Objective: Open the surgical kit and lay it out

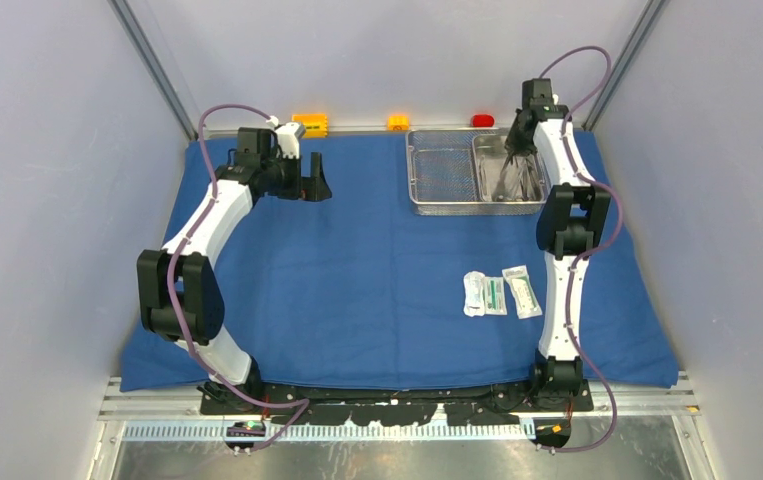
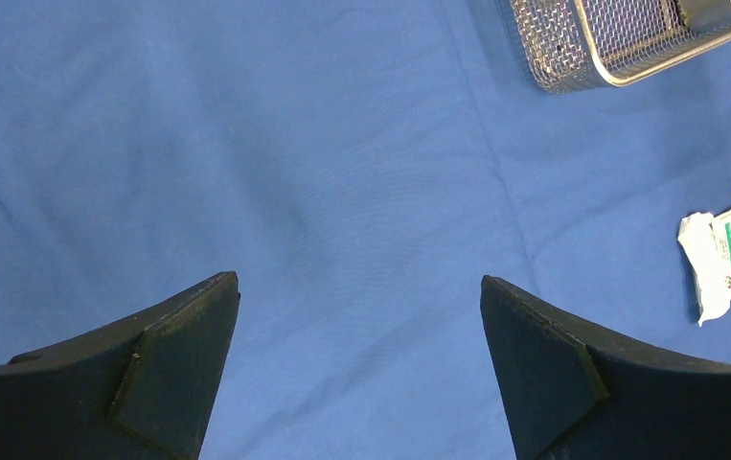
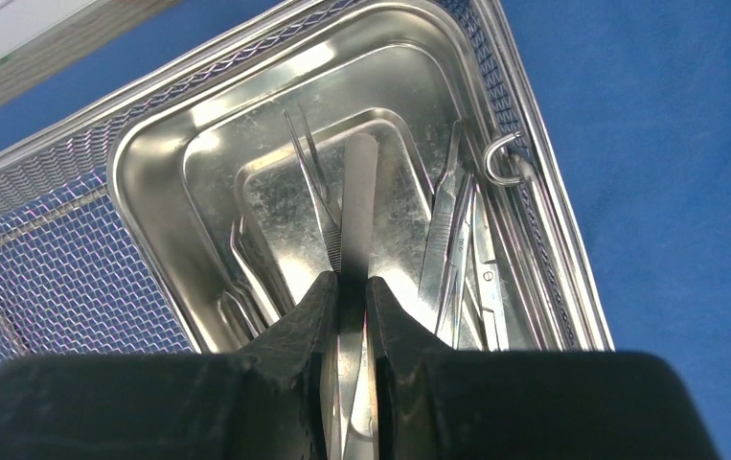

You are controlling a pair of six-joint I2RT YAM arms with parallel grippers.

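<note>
At the back right stands a wire mesh basket (image 1: 444,209), and a shiny metal tray (image 3: 210,139) sits in it. Over that tray is my right gripper, its fingers close together on either side of a flat metal strip (image 3: 359,187). Whether they press on the strip cannot be told. Forceps (image 3: 311,168) lie partly behind it; slim handles (image 3: 438,240) and a hinged instrument (image 3: 488,278) line the tray's right side. My left gripper stands open over bare cloth at the left, nothing between its fingers.
White packets lie in front of the basket, including a green-marked one (image 1: 494,296) and a slanted one (image 1: 522,292). Blue cloth (image 1: 327,290) covers the table, clear across the middle and left. The back wall is close behind the basket.
</note>
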